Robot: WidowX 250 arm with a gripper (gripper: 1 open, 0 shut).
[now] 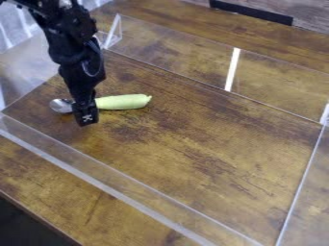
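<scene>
A pale green, elongated vegetable (125, 102) lies on the wooden surface at the left of the camera view, pointing to the right. A small silvery object (61, 106), perhaps a spoon, lies at its left, partly hidden by my gripper. My black gripper (80, 113) is lowered over the left part of these items, open, its fingers close to the surface. Whether it touches either item I cannot tell.
Clear low walls (276, 88) enclose the wooden work area (193, 154). The middle and right of this area are bare. A dark slot sits at the top edge beyond the walls.
</scene>
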